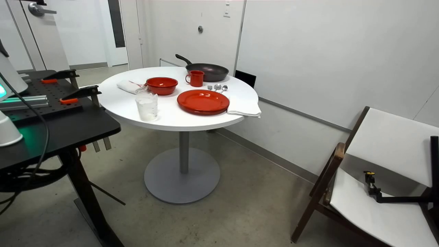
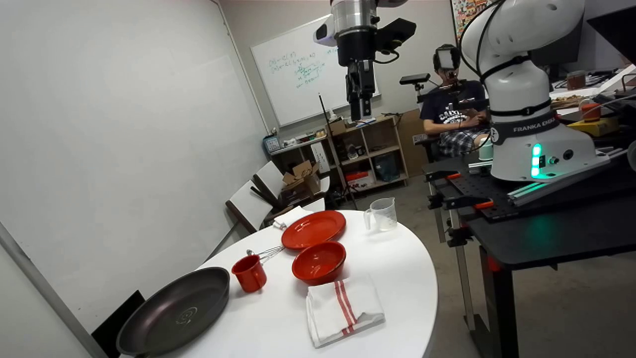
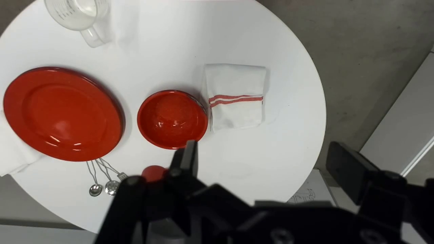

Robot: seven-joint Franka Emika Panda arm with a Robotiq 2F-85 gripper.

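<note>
High over the round white table (image 3: 244, 158), my gripper stands open, its black fingers wide apart with nothing between them. Exterior view 2 shows the same gripper (image 2: 360, 113) pointing down, well clear of everything on the tabletop. A red bowl (image 3: 172, 119) sits near the table's middle, and a folded white towel with red stripes (image 3: 237, 97) lies right beside it. Red plates (image 3: 61, 114) are stacked to the left in the wrist view. The red mug (image 3: 153, 173) is partly hidden there behind a finger; exterior view 1 shows the mug (image 1: 195, 78) whole.
A clear measuring cup (image 1: 146, 107) stands near the table edge. Behind the mug is a dark frying pan (image 1: 208, 71). Small metal utensils (image 3: 105, 181) and another white cloth (image 1: 244, 107) lie by the plates. Bare tabletop surrounds the towel's outer side.
</note>
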